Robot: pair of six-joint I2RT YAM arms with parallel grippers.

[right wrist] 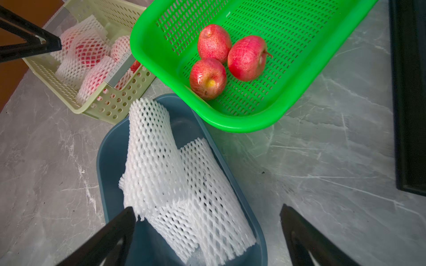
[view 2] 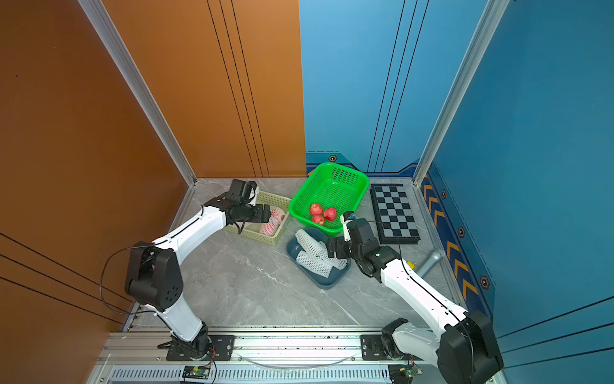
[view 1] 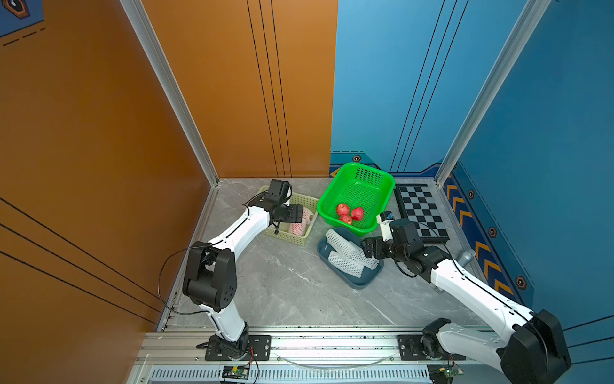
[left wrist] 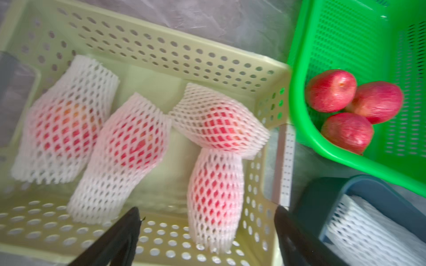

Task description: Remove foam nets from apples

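In the left wrist view, several netted apples lie in the cream basket (left wrist: 177, 35): one netted apple (left wrist: 66, 119) at far left, another (left wrist: 126, 153) beside it, and two overlapping near the right wall. My left gripper hangs above this basket, fingers apart and empty. Three bare red apples (right wrist: 233, 57) rest in the green basket (right wrist: 248, 124). Removed white foam nets (right wrist: 177, 186) lie in the dark blue bin (right wrist: 106, 177). Over that bin's right side my right gripper stands open, with nothing gripped.
A checkered board (view 1: 423, 211) lies at the back right, with a grey cylindrical object (view 2: 429, 262) near it. Cream, green and blue containers stand close together. Grey tabletop (view 1: 275, 294) in front of them is clear.
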